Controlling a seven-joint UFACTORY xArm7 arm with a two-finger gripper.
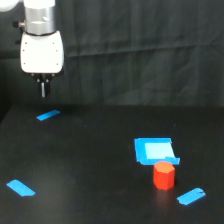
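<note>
My gripper [43,88] hangs above the back left of the black table, pointing down. Its dark fingers are small and close together against the dark curtain, so how they stand is unclear. A red block [164,176], rounded with flat sides, stands on the table at the front right. Just behind it lies a blue square [141,153] with a paler, whitish patch [159,151] on it. The gripper is far from both of these.
Blue strips lie flat on the table: one [48,115] below the gripper, one [20,188] at the front left, one [191,196] at the front right. The middle of the table [90,150] is bare. A black curtain [140,50] hangs behind.
</note>
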